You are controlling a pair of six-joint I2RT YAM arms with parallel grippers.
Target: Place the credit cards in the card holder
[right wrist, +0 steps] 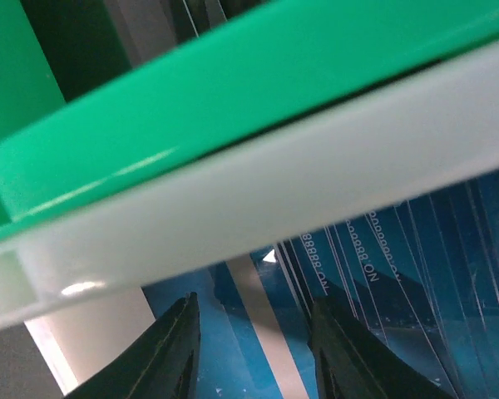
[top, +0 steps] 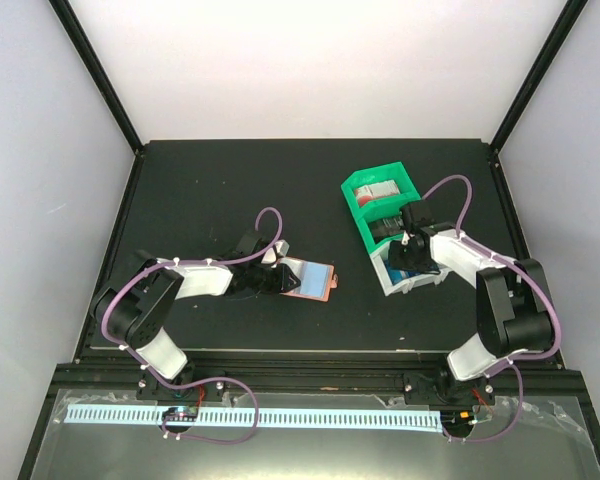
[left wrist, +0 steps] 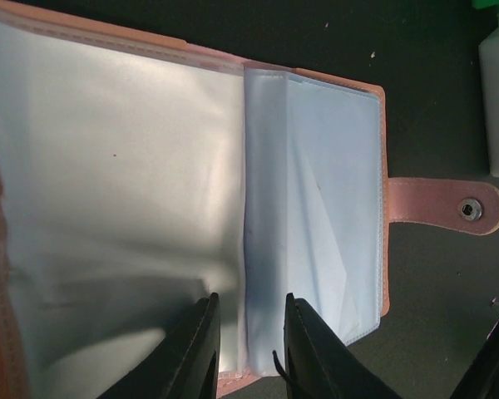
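Observation:
The open card holder (top: pixel 314 280), pink-edged with clear sleeves and a snap tab (left wrist: pixel 441 204), lies centre-left; in the left wrist view its sleeves look empty. My left gripper is over its lower part, fingertips a little apart, no card visible between them. On the right, a white bin (top: pixel 384 274) holds blue cards (right wrist: pixel 382 283) standing in a row. My right gripper is over these cards, open, with nothing seen held between its fingers.
Green bins (top: pixel 356 186) with red-white and dark cards adjoin the white bin at the back right. The dark table (top: pixel 220 180) is clear behind the left arm.

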